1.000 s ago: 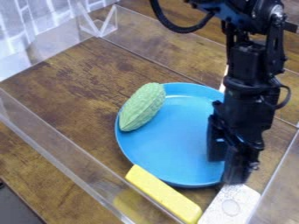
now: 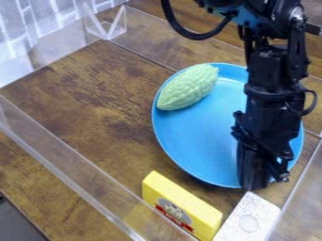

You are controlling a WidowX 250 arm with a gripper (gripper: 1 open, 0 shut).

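A blue plate point(image 2: 201, 127) sits on the wooden surface, with a green ridged object point(image 2: 187, 88) on its upper left. The black gripper point(image 2: 246, 177) reaches down over the plate's right part, its lower tip low at the plate's front-right. It looks shut, with nothing visible between its fingers. The arm hides much of the plate's right side.
A yellow box point(image 2: 180, 204) lies in front of the plate, and a white object point(image 2: 249, 221) lies to its right. Clear plastic walls edge the wooden area at left and front. Bare wood point(image 2: 82, 99) is free on the left.
The plate with the green object has shifted right and toward the back. The gripper has moved slightly right, staying low at the plate's front-right part.
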